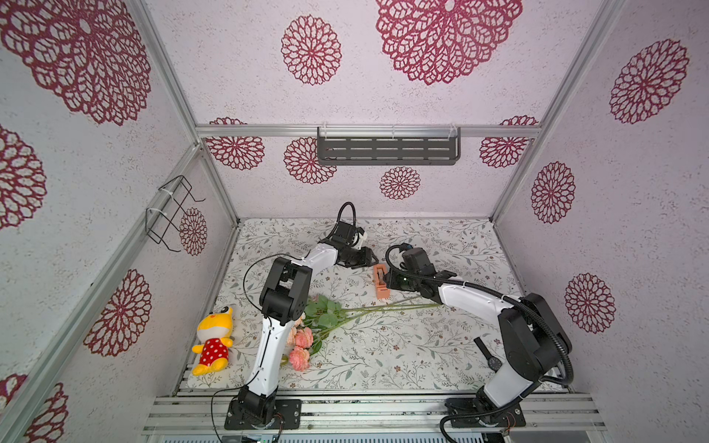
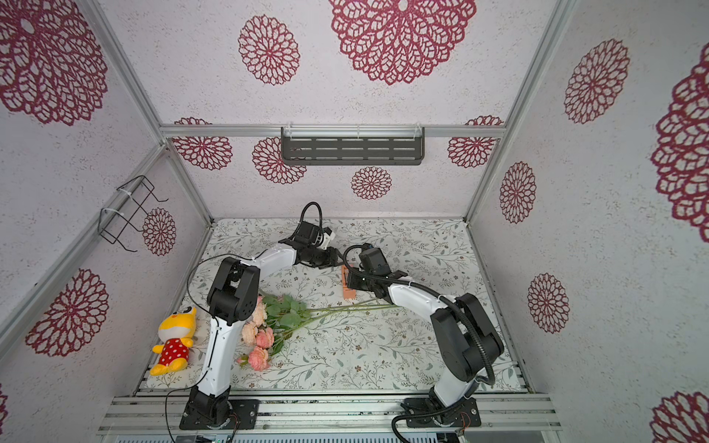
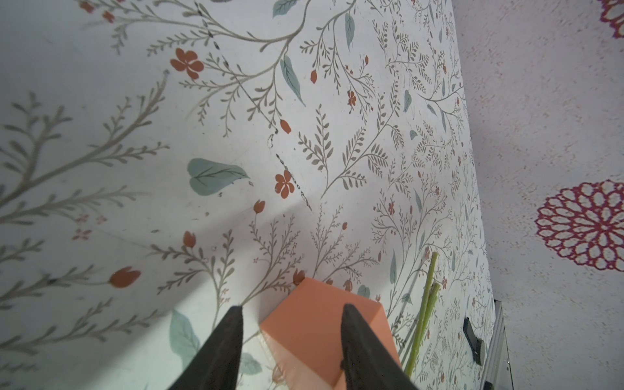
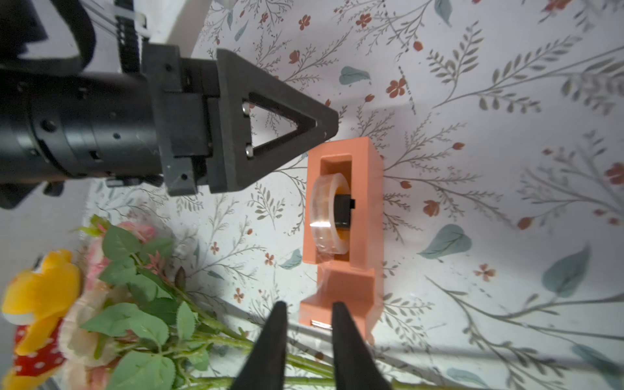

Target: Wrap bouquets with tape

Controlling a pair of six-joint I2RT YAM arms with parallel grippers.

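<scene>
An orange tape dispenser (image 4: 367,195) holding a clear tape roll (image 4: 325,214) stands on the patterned table (image 2: 398,332). My left gripper is at its far end, shut on it, with orange showing at the fingertips. My right gripper is over the dispenser's near, cutter end, part open, with what looks like a clear strip of tape by its fingers. Pink flowers (image 1: 299,358) with green stems (image 2: 332,308) lie in front of the dispenser, blooms to the left.
A yellow plush toy (image 1: 214,347) lies at the front left. A dark object (image 1: 487,353) is at the right beside my arm. A grey shelf (image 1: 387,151) hangs on the back wall. The front middle of the table is fairly clear.
</scene>
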